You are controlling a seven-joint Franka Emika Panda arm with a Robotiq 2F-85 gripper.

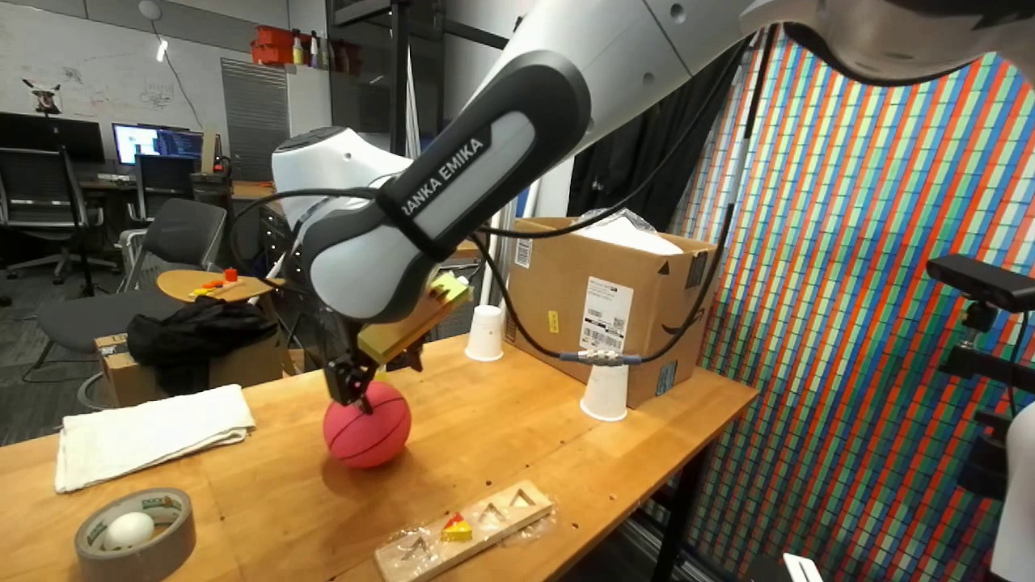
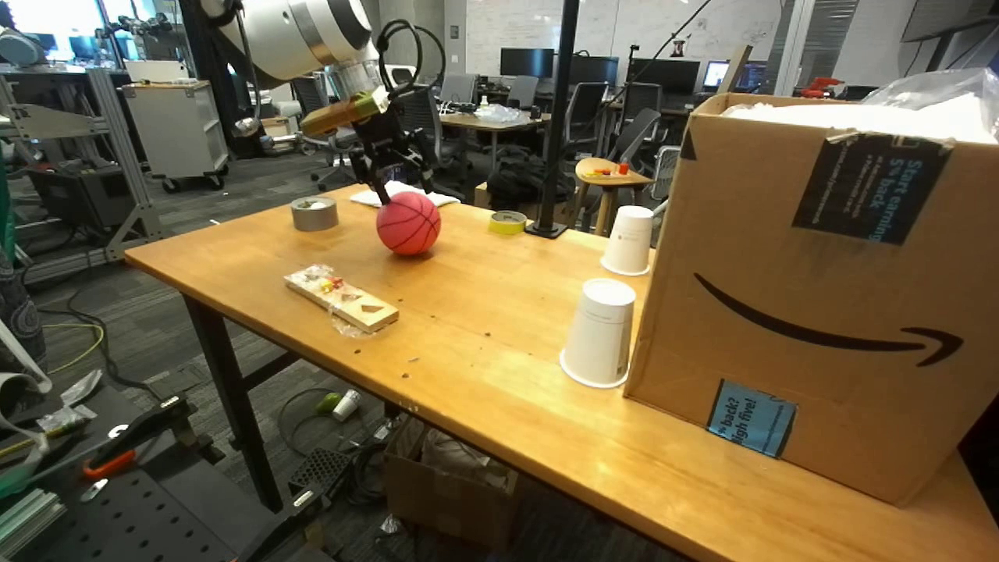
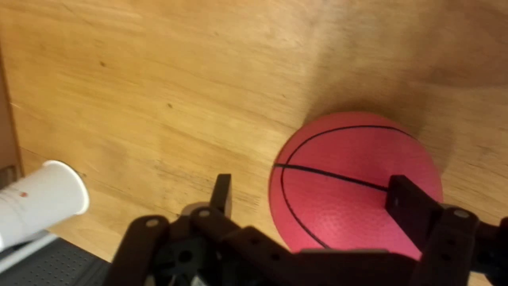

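Note:
A pink-red basketball with black lines rests on the wooden table, at lower right in the wrist view. My gripper is open, its fingers spread wide. One finger overlaps the ball's right part in that view; the other stands over bare wood left of the ball, clear of its edge. From the side, the gripper is just above and around the top of the ball. The second exterior view has the ball beneath the fingertips; whether one touches it I cannot tell.
Near the ball lies a wooden shape board. A grey tape roll and white cloth sit to the left. Two white cups stand by a large cardboard box. Yellow tape lies near a black post.

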